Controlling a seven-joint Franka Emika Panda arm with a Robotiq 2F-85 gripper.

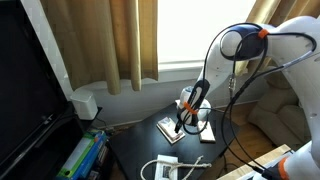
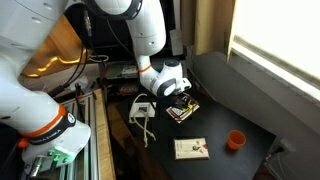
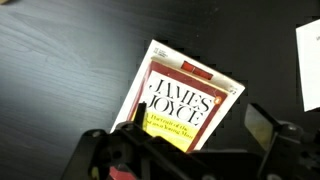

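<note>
A small book with a dark red cover and a white title panel reading "JAMES JOYCE" (image 3: pixel 185 100) lies face up in the wrist view. Under it sticks out the edge of a pale, larger book or board (image 3: pixel 229 86). My gripper is open above the pair, its two fingers apart and nothing held between them. The left finger covers part of the book's lower left. From the outside, the books (image 1: pixel 170 131) rest on the dark table below the hand, and the same stack (image 2: pixel 184 112) shows beside it in exterior view 2.
An orange-red cup (image 2: pixel 236 139) and a pale flat rectangle (image 2: pixel 191 148) are on the table. A white adapter with a cable (image 2: pixel 143 112) lies near the arm. Several books (image 1: pixel 85 157) stand at the left. Bare table lies between.
</note>
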